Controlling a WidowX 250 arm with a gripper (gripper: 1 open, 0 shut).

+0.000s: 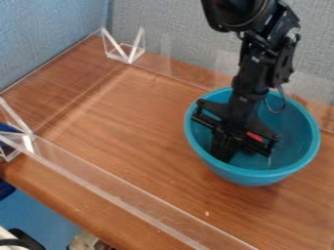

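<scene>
The black robot arm reaches down from the top into a teal bowl (284,156) on the right side of the wooden table. Its gripper (225,146) is low inside the bowl. Something red shows behind the gripper, partly hidden by it. The fingers look close together, but what is between them, if anything, is hidden.
The wooden table (124,137) is clear on the left and middle. Clear plastic barriers run along its back and front edges, with white brackets (124,49) at the back left.
</scene>
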